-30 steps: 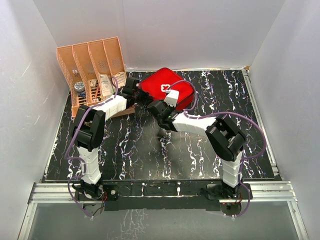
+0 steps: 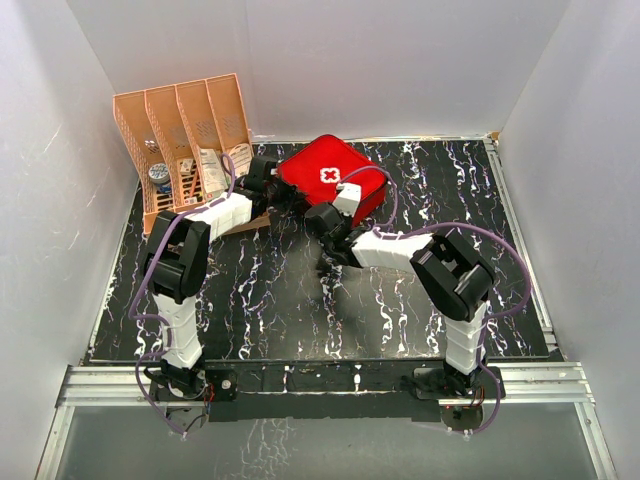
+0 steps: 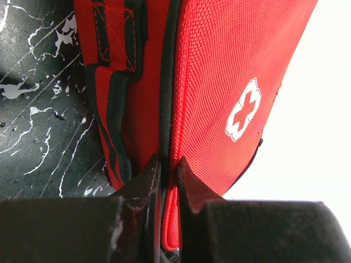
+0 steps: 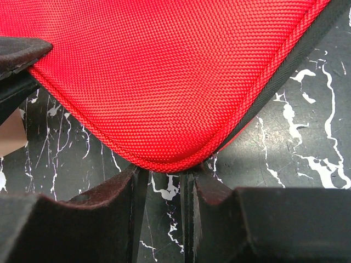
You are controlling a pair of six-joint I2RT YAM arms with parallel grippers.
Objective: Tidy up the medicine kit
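The red medicine bag [image 2: 325,165] with its white cross lies at the back centre of the table in the top view. At the bag's left corner, my left gripper is shut on its edge; red fabric and black trim run between the fingers in the left wrist view. My right gripper stands open at the bag's front corner. In the right wrist view the rounded red corner [image 4: 164,137] lies just beyond the fingertips, with dark tabletop showing in the gap between them. Whether the fingers touch the fabric I cannot tell.
At the back left stands an orange divided organizer [image 2: 207,105] holding several items, among them a round container [image 2: 159,175] and white packets [image 2: 212,172]. My left arm reaches over its front right part. The front and right of the black marbled table [image 2: 450,190] are clear.
My right gripper has shifted slightly toward the front and right along the bag's front corner. The left arm and the bag look unmoved.
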